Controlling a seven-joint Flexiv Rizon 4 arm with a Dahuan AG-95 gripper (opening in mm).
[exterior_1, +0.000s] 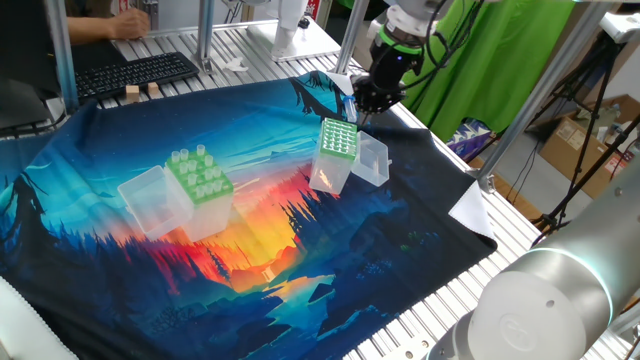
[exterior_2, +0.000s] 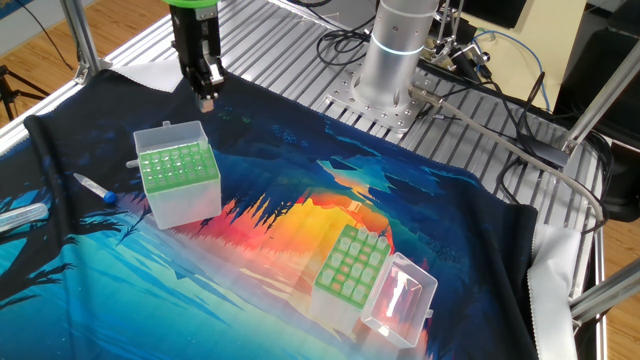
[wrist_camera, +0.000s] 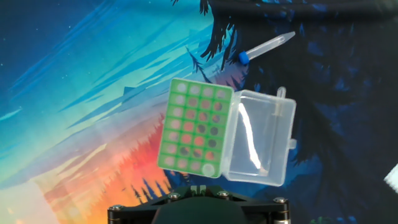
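Note:
My gripper (exterior_1: 372, 104) hangs above the far right part of the cloth, near a clear box with a green rack (exterior_1: 339, 138). In the wrist view its fingers are closed together at the bottom edge, with nothing visible between them. This box's rack (wrist_camera: 196, 127) shows rows of holes, and its clear lid (wrist_camera: 260, 137) lies open. Beyond the lid lies a clear tube with a blue cap (wrist_camera: 267, 47), flat on the cloth. A second open box (exterior_2: 352, 265) stands apart, with several pale tubes upright in its green rack (exterior_1: 200, 175).
A patterned cloth (exterior_1: 280, 300) covers the table, with free room between and in front of the boxes. A long clear or white item (exterior_2: 22, 216) lies at the left edge. A keyboard (exterior_1: 135, 75) and small wooden blocks (exterior_1: 132, 93) sit at the back left.

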